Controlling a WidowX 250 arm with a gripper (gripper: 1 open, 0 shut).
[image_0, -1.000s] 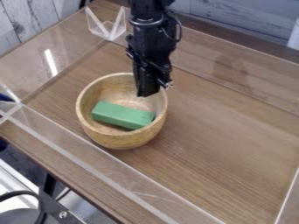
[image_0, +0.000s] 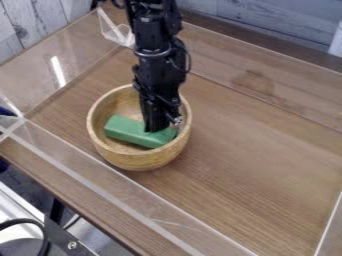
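Observation:
A round wooden bowl (image_0: 123, 156) sits on the wooden table, left of centre, holding a green rectangular block (image_0: 131, 132) that lies at an angle. My black gripper (image_0: 155, 118) reaches down from the top into the back right of the bowl, its lower end at the right part of the block. It looks shut; whether it touches the block or has anything between its fingers is hard to tell.
The table (image_0: 254, 150) is bare to the right and at the back right. Clear plastic edging runs along the left side, with black cables at the lower left beyond the table's edge. A grey plank wall stands behind.
My gripper has come down and forward from above the bowl's back rim into the bowl, at the block. The bowl and block look about where they were.

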